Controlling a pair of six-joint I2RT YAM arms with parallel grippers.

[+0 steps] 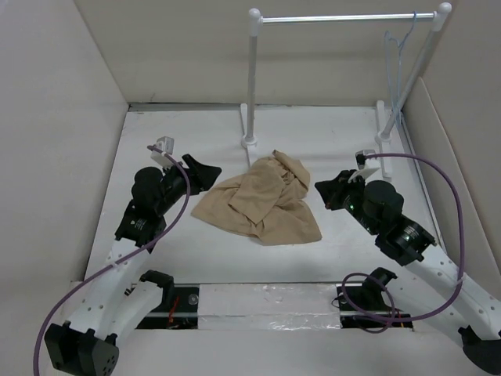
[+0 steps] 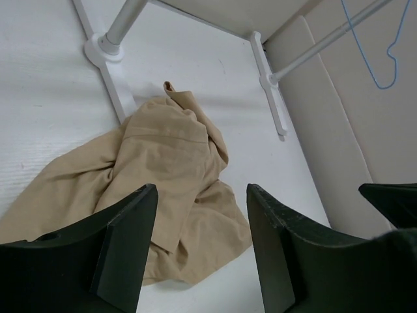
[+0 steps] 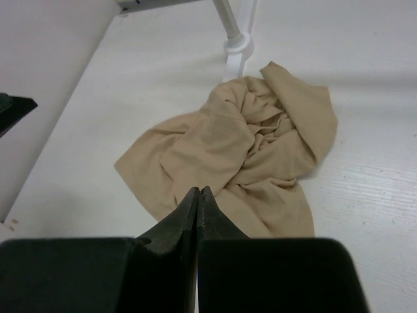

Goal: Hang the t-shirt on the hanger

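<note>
A tan T-shirt (image 1: 262, 204) (image 2: 163, 163) (image 3: 215, 147) lies crumpled on the white floor between the arms. A blue hanger (image 1: 400, 55) (image 2: 394, 62) hangs from the rail at the back right. My left gripper (image 1: 205, 174) is left of the shirt, open with empty space between its fingers. My right gripper (image 1: 325, 194) stands to the right of the shirt, its fingertips close together in the right wrist view, with nothing visible in it.
A white rack with a top rail (image 1: 344, 17) stands over the back of the floor, its feet behind the shirt. Walls close in left, right and back. Bare floor surrounds the shirt.
</note>
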